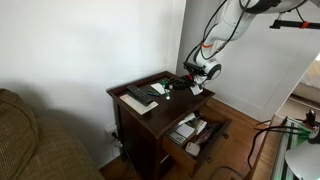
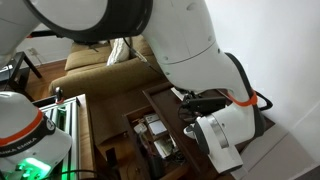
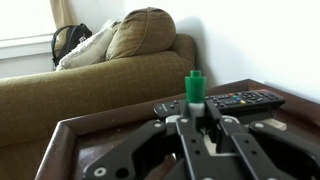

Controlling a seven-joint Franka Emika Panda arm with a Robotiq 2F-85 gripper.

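A small object with a bright green top and a whitish part below it stands upright between my fingers in the wrist view. My gripper is shut on it, and its lower end is hidden by the fingers. Behind it lies a dark remote control with coloured buttons. In exterior view 1 the arm reaches over the far right part of the dark cabinet top; the held object is too small to make out clearly there. The arm hides much of the cabinet top in exterior view 2.
Below the cabinet top, an open drawer holds several items. A flat pale item lies at the top's left side. The tan sofa stands beyond the cabinet, and the white wall rises behind it.
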